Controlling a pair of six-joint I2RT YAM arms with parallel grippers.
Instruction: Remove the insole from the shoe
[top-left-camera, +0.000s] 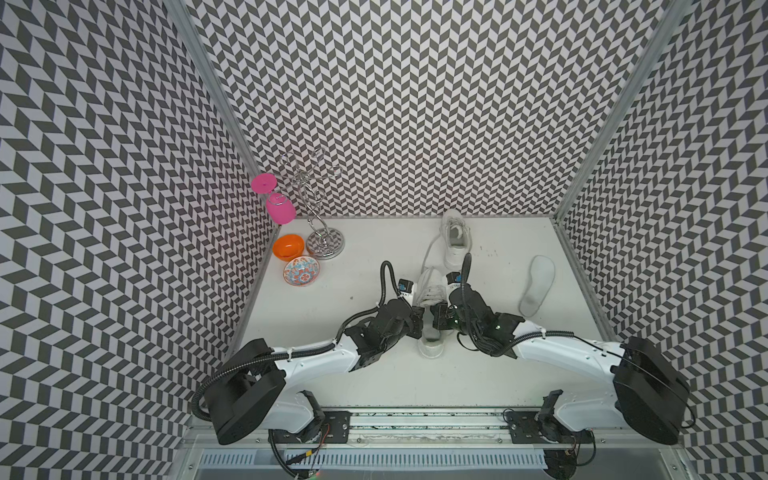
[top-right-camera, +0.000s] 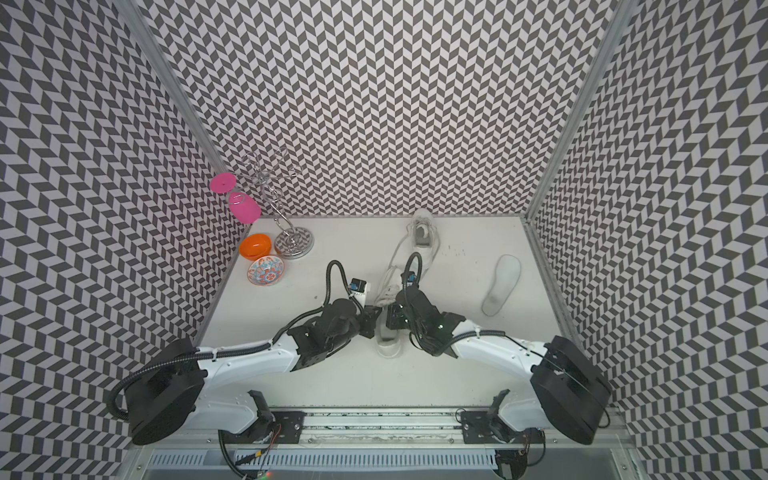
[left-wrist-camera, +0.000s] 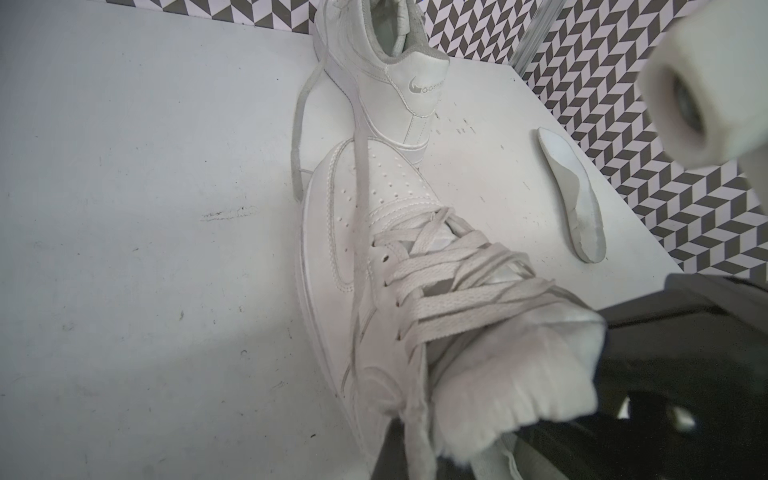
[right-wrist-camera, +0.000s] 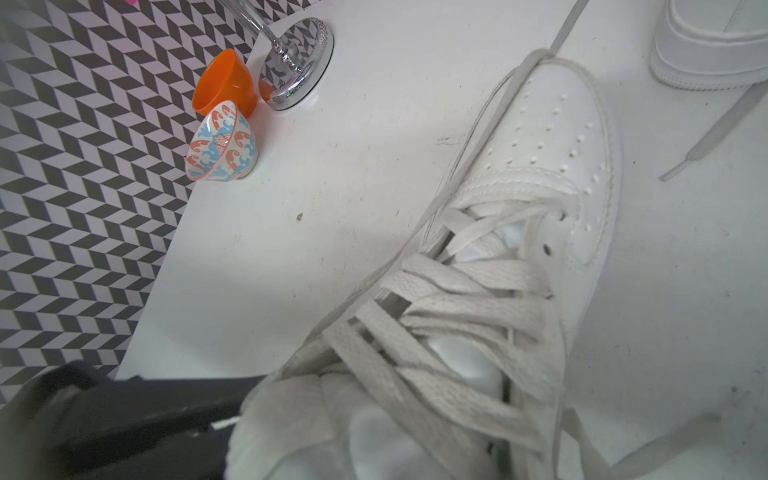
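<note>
A white laced sneaker (left-wrist-camera: 336, 208) lies between my grippers at the front centre, toe pointing back. My left gripper (top-left-camera: 418, 318) is at one side of its collar; in the left wrist view its dark fingertips are mostly hidden behind the lace and tongue, shut. My right gripper (top-left-camera: 440, 316) is at the other side of the collar, shut; its fingertips are hidden under the shoe's tongue in the right wrist view. Whether either pinches any fabric or lace cannot be seen. A second sneaker (top-left-camera: 457, 240) stands behind. A loose pale insole (top-left-camera: 536, 284) lies on the right.
An orange bowl (top-left-camera: 288, 246), a patterned bowl (top-left-camera: 301, 270) and a chrome stand (top-left-camera: 325, 243) with pink items stand at the back left. The white table (top-left-camera: 360, 248) is clear at left centre. Patterned walls enclose the sides and back.
</note>
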